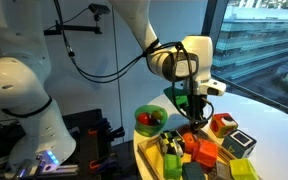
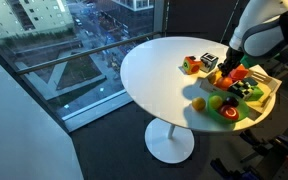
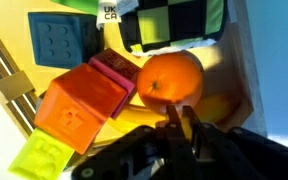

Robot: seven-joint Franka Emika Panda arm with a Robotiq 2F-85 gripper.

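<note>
My gripper (image 1: 196, 126) points down over a wooden tray of toys, its body tilted slightly. In the wrist view the dark fingertips (image 3: 174, 113) lie close together just in front of an orange ball (image 3: 171, 78). Yellow banana-like pieces (image 3: 134, 118) show on either side of the fingers, below the ball. Whether anything sits between the fingers is unclear. Left of the ball are a red-orange block (image 3: 80, 108), a dark red block (image 3: 115, 68) and a dark blue block (image 3: 64, 40). A black-and-green checkered piece (image 3: 174, 22) lies above the ball.
A green bowl (image 1: 150, 122) with red fruit stands left of the tray. Behind the tray are a colored cube (image 1: 223, 125) and a black-and-white cube (image 1: 240, 144). Loose round fruit (image 2: 198, 103) rests near the bowl. Much of the white table (image 2: 159, 70) is bare.
</note>
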